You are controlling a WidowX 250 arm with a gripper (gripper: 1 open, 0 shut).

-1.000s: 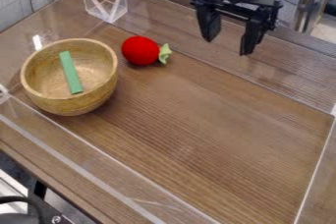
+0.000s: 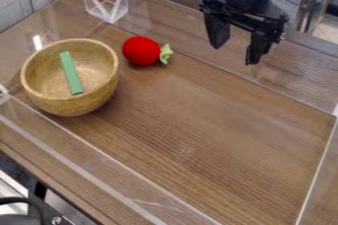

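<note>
My black gripper [image 2: 243, 27] hangs over the back right of the wooden table, its fingers pointing down; whether it is open or shut I cannot tell. Left of it, a red strawberry-like object [image 2: 140, 50] with green leaves lies on the table. A wooden bowl [image 2: 95, 93] at the left holds a pale green stick [image 2: 70, 72].
A clear wire-like or plastic holder [image 2: 106, 2] stands at the back left. The middle and front of the table [image 2: 199, 150] are bare. A dark cable or part shows at the bottom left edge.
The gripper has shifted and turned slightly, staying over the back right. The objects on the table have not moved.
</note>
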